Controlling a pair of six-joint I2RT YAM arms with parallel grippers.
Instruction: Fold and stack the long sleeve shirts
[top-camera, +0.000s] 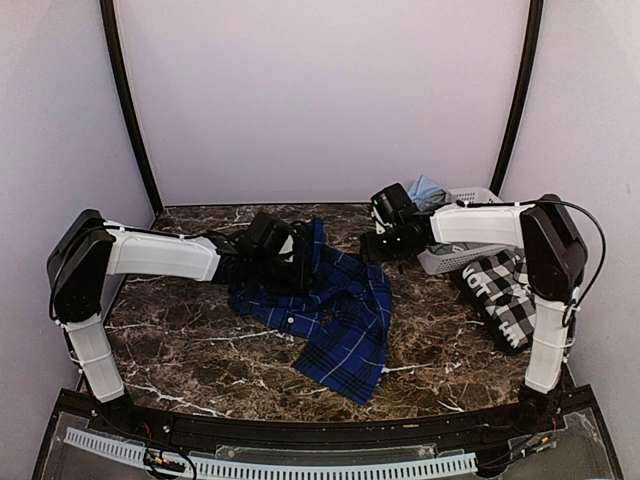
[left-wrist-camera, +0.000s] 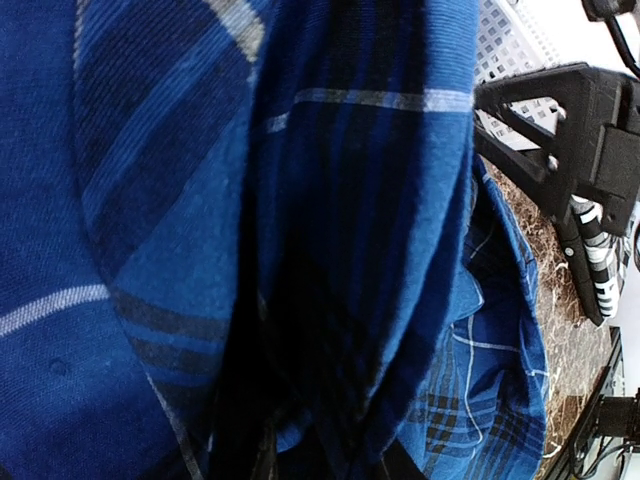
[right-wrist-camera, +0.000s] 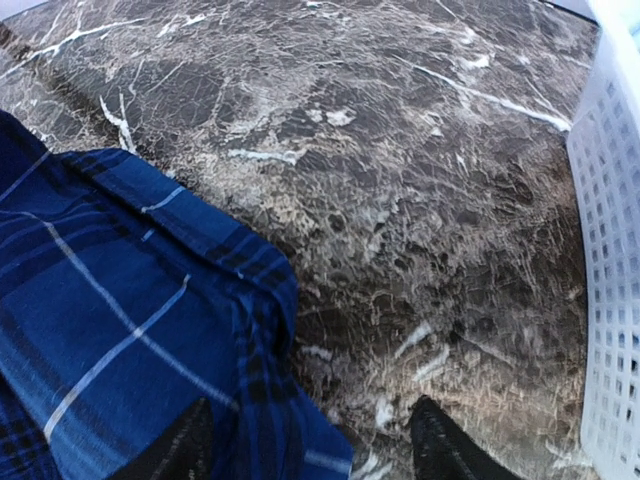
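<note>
A crumpled blue plaid shirt (top-camera: 345, 345) lies in the middle of the table, with one part spread toward the front. My left gripper (top-camera: 300, 280) is down at the shirt's left-centre part. In the left wrist view, bunched blue cloth (left-wrist-camera: 350, 200) fills most of the picture, and a fold runs down between the parted fingertips. My right gripper is open above the shirt's right upper edge. Between its fingers, the shirt's edge (right-wrist-camera: 270, 400) shows on the left side and bare table on the right.
A white perforated basket (top-camera: 450, 262) with light blue and grey cloth stands at the back right. In front of it lies a folded black-and-white checked shirt (top-camera: 500, 300). The table's left and front right parts are bare.
</note>
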